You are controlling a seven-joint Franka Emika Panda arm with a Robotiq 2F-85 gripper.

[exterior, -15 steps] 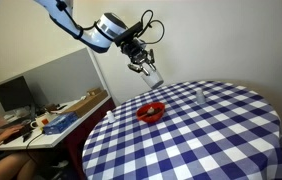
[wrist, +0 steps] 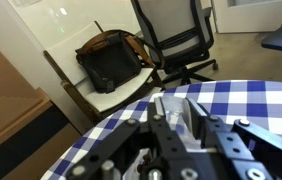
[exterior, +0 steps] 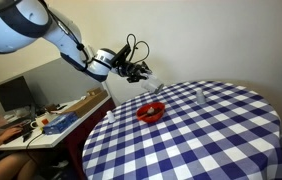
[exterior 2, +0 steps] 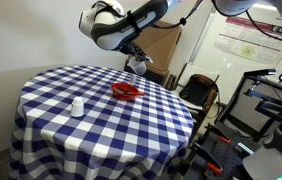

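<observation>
My gripper (exterior: 141, 73) is shut on a pale cup (exterior: 153, 82), held tilted in the air above the table. Below it sits a red bowl (exterior: 151, 113) on the checkered cloth, with something small inside that I cannot make out. From the other side, the held cup (exterior 2: 137, 66) hangs above and slightly behind the bowl (exterior 2: 124, 93). In the wrist view, part of the pale cup (wrist: 171, 108) shows between the dark fingers; its contents are hidden.
A white container (exterior 2: 77, 107) stands apart on the blue-and-white checkered tablecloth (exterior 2: 91, 140). Another small white object (exterior: 110, 116) is near the table's left edge. Chairs (wrist: 176, 35) stand beyond the table. Much of the cloth is bare.
The gripper and cup have come down a little over the last second. The cup leans over more now. The bowl and the white container have stayed put.
</observation>
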